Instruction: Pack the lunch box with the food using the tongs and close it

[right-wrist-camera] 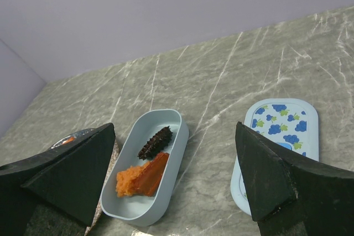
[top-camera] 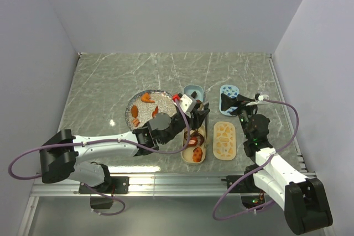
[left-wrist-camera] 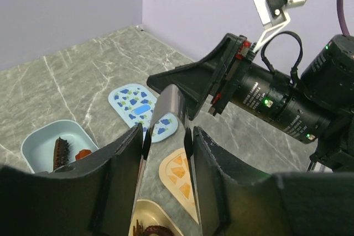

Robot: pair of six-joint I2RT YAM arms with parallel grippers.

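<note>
My left gripper (top-camera: 199,112) is shut on silver tongs (left-wrist-camera: 173,98), above the cream lunch box (top-camera: 188,157). That box holds dark and orange food (top-camera: 197,155). The blue container (right-wrist-camera: 174,181) behind it holds a dark spiky piece (right-wrist-camera: 155,143) and orange food (right-wrist-camera: 149,178). My right gripper (top-camera: 231,101) stands open, fingers empty, over the blue patterned lid (right-wrist-camera: 276,114). A cream lid (top-camera: 224,142) lies right of the lunch box. The tongs' tips are hidden in the left wrist view.
A round tray (top-camera: 131,103) with several orange food pieces lies left, partly behind my left arm. The back and left of the marble table (top-camera: 99,81) are otherwise clear. Walls border the table at back and sides.
</note>
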